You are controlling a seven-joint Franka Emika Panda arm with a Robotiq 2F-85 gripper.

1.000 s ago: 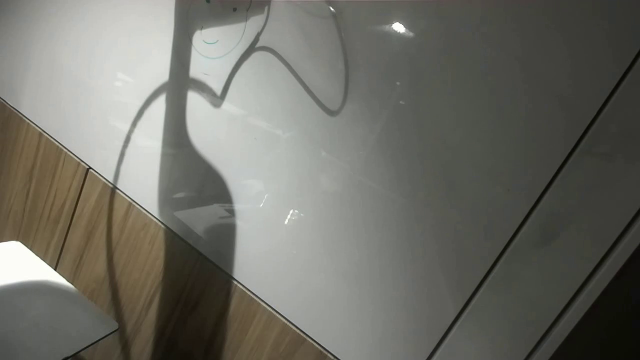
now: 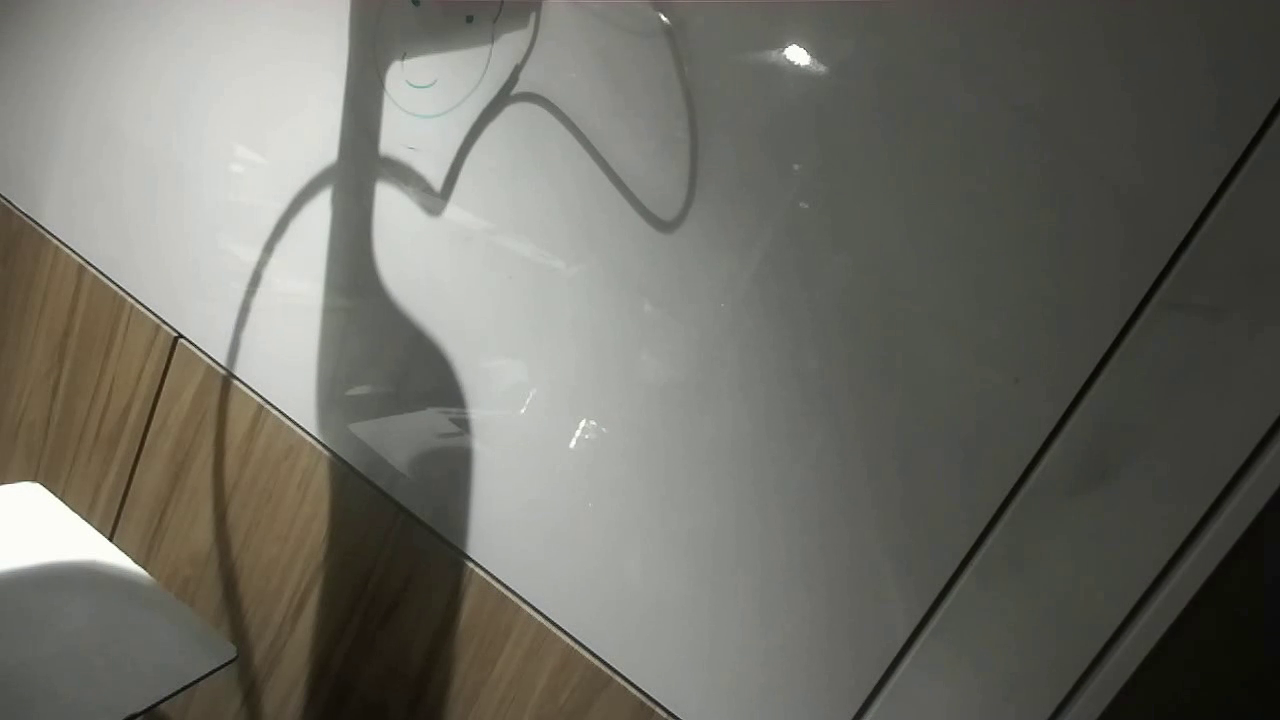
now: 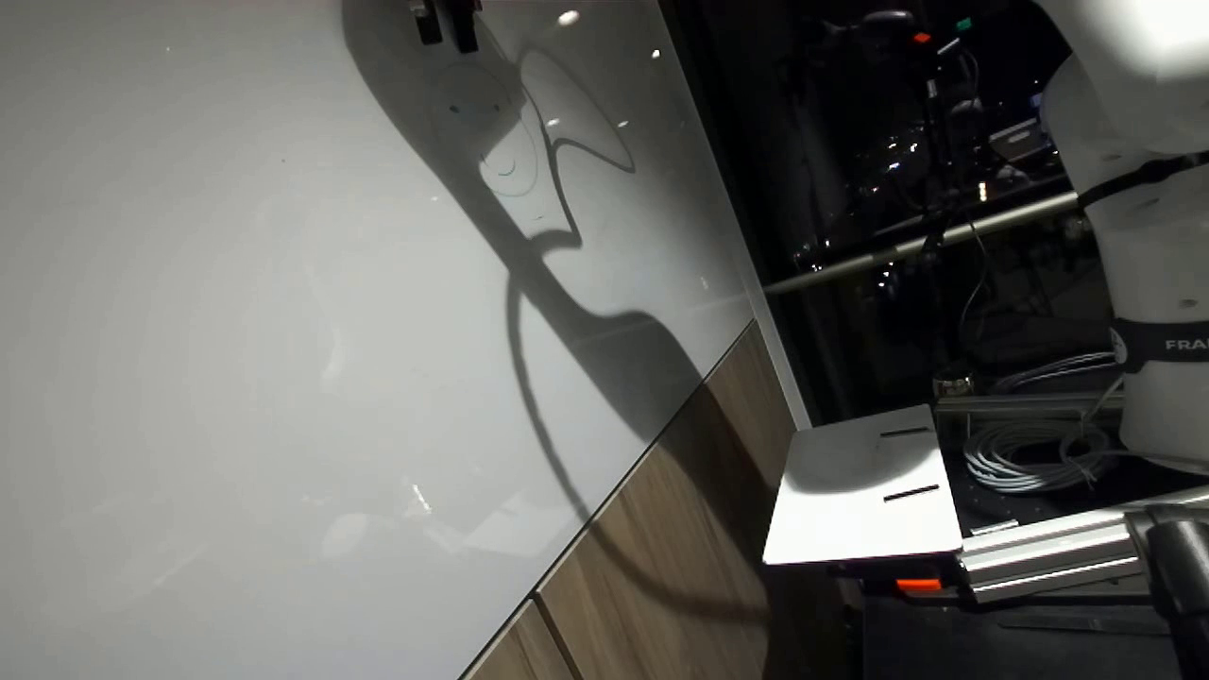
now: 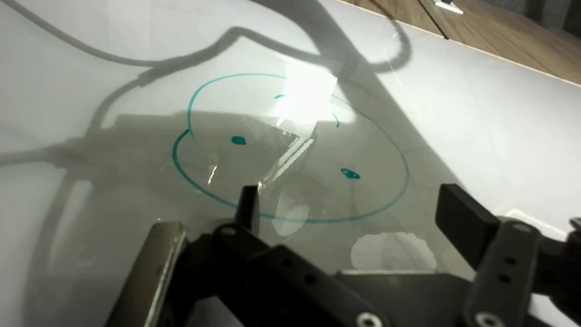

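Note:
A smiling face (image 4: 350,174) is drawn in teal marker on the glossy white board (image 4: 501,131); its outline, two eyes and part of its mouth show in the wrist view, with glare covering some of the mouth. My gripper stands open at the bottom of that view, its black fingers (image 4: 468,223) wide apart and nothing between them. In exterior view 2 the fingertips (image 3: 462,28) show at the top edge, above the drawing (image 3: 506,168). Exterior view 1 catches the lower part of the face (image 2: 420,84) at its top edge, but not the gripper.
Wood-grain panels (image 3: 663,533) border the board along one side. A small white platform (image 3: 861,510) stands beside the white arm base (image 3: 1167,272), with coiled cables (image 3: 1026,459) near it. Shadows of the arm and a cable fall across the board, which is bare apart from the drawing.

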